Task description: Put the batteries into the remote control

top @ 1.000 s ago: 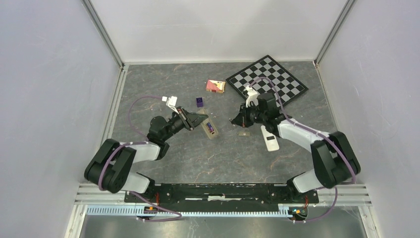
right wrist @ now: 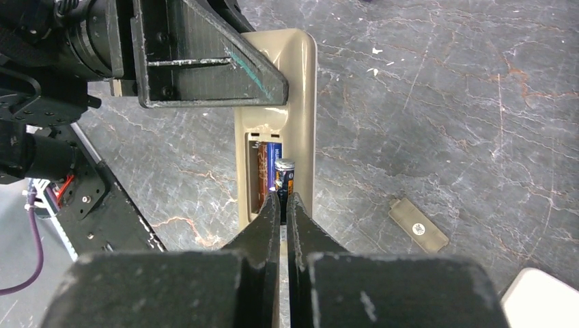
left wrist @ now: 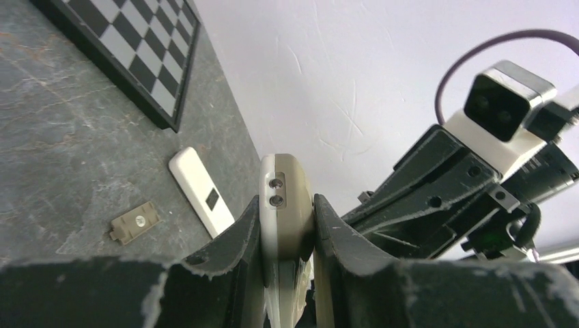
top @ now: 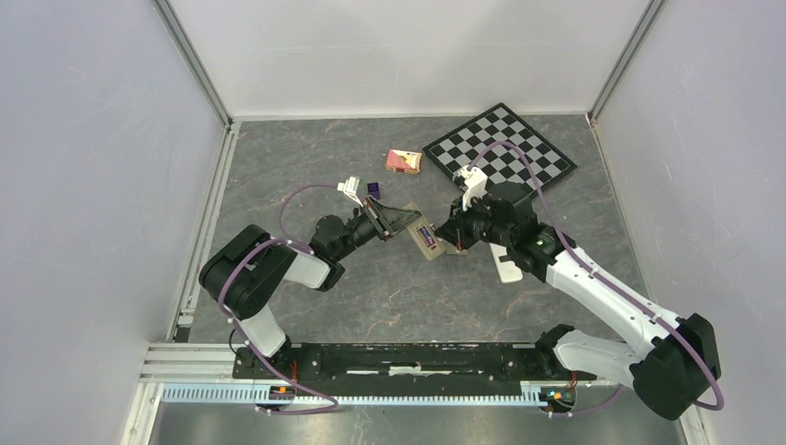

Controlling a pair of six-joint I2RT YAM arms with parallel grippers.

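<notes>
My left gripper is shut on one end of the beige remote control (right wrist: 299,75), holding it up above the table. In the right wrist view its battery bay (right wrist: 252,171) faces me, uncovered. A blue battery (right wrist: 274,154) lies inside, with a brown strip beside it that I cannot make out clearly. My right gripper is shut on a black-and-orange battery (right wrist: 284,176), whose silver end overlaps the bay's right side in that view. Whether it touches the remote cannot be told. On the table rests the beige battery cover (right wrist: 419,227).
A white remote-like object (top: 506,263) lies right of the cover, partly under the right arm. Behind are a checkered board (top: 501,148), a red-and-yellow box (top: 403,161) and a small purple box (top: 373,190). The front middle of the table is clear.
The left gripper has carried the remote rightward.
</notes>
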